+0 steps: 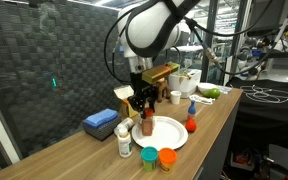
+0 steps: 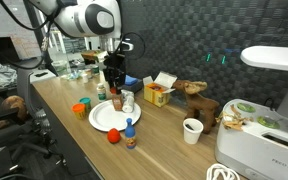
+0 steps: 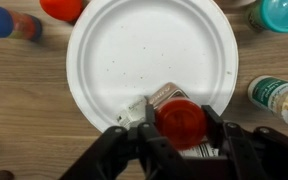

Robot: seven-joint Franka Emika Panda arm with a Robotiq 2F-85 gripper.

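My gripper is shut on a brown bottle (image 1: 147, 128) by its round red cap (image 3: 181, 122). The bottle is upright at the near-left part of the white plate (image 1: 170, 135) in exterior view 1; I cannot tell whether its base touches the plate. In exterior view 2 the brown bottle (image 2: 117, 103) appears at the plate's back edge, right beside a white bottle (image 2: 128, 101). From the wrist view, the cap hides most of the bottle, and much of the plate (image 3: 149, 50) lies bare.
Around the plate stand a white pill bottle (image 1: 124, 141), a green cup (image 1: 149, 157), an orange cup (image 1: 167, 159), a red ball (image 1: 191, 125) and a blue bottle (image 1: 192, 108). A dark blue box (image 1: 101, 124) lies at left. The table's front left is clear.
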